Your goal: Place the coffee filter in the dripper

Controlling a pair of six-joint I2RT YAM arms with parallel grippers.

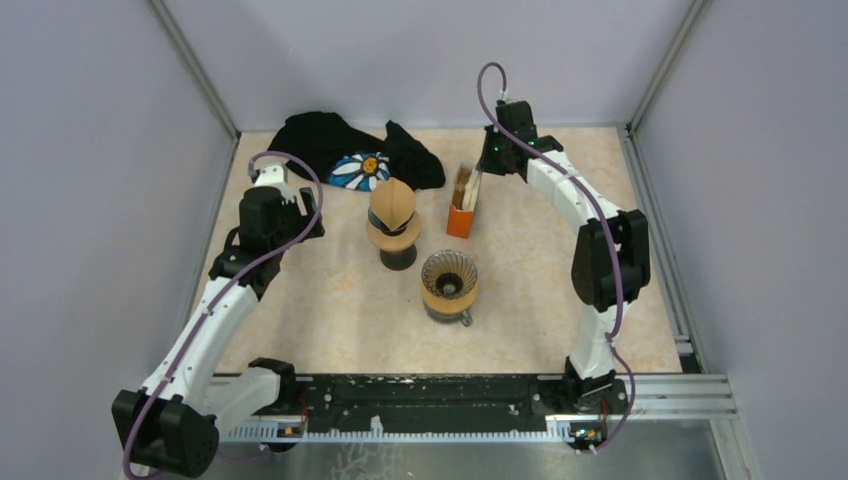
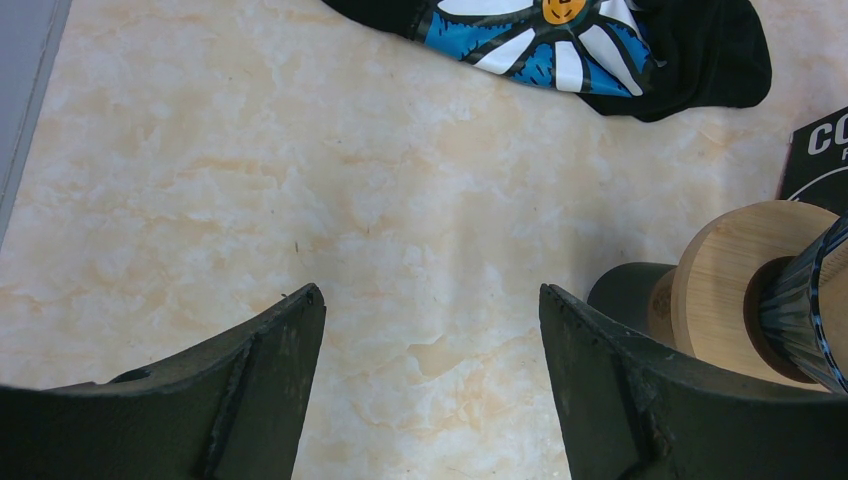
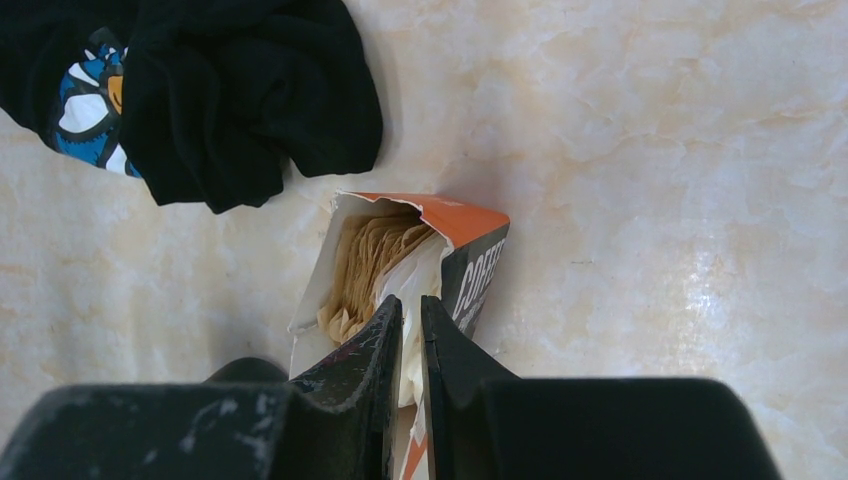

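Observation:
An orange and black filter box (image 1: 461,218) stands open-topped at the back centre, several brown filters (image 3: 375,262) packed inside beside a white plastic wrapper (image 3: 413,285). My right gripper is over this box, shut, with no filter visible between its fingers. In front of the box an empty ribbed dripper (image 1: 449,274) sits on a wooden collar over a handled vessel. Another dripper on a wooden collar (image 1: 392,236) stands to the left, holding a brown filter (image 1: 392,200). Far left, my left gripper hangs open above bare table, holding nothing.
A black cloth (image 1: 320,143) with a blue and white flower print (image 1: 360,171) lies along the back edge. Free table (image 1: 560,300) spreads right of the drippers, and the left front is clear too.

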